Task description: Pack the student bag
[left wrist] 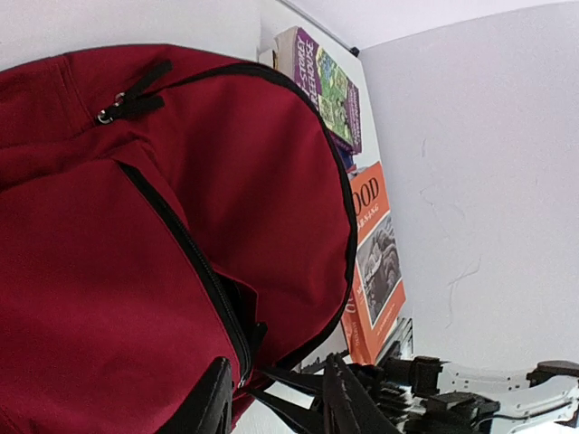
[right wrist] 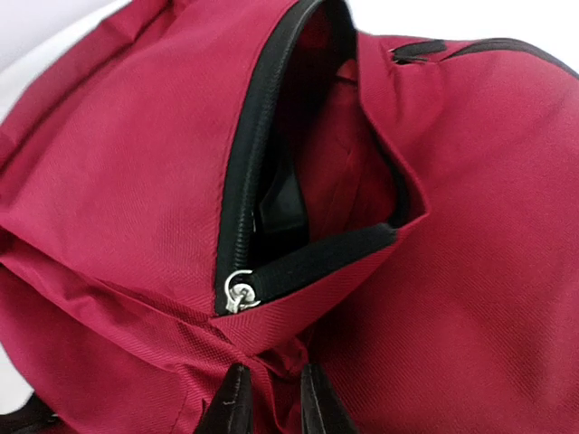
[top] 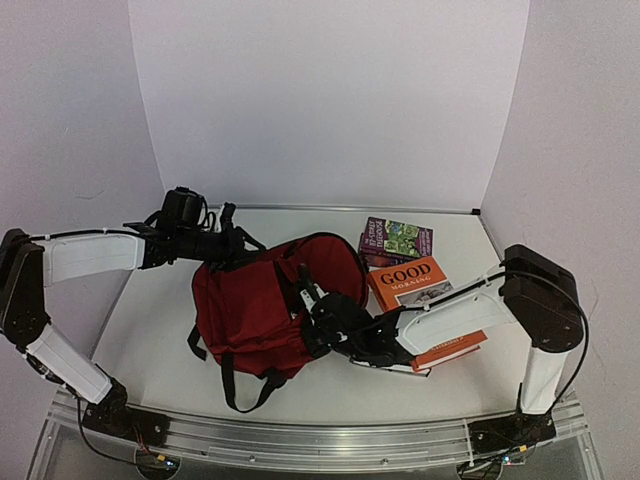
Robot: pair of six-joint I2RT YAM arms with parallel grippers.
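Observation:
A red backpack (top: pixel 235 310) with black straps lies on the table, its front pocket zipper (right wrist: pixel 244 226) partly open, a silver pull (right wrist: pixel 240 294) at its lower end. My left gripper (top: pixel 240 245) is over the bag's upper left, its fingers apart and empty in the left wrist view. My right gripper (top: pixel 305 290) is low at the bag's right part, by the pocket zipper, fingertips against the fabric; whether it grips cloth is hidden.
An orange "Good Morning" book (top: pixel 410 280) and purple books (top: pixel 395 240) lie right of the bag, the orange one partly under the right arm. The table's left part is clear.

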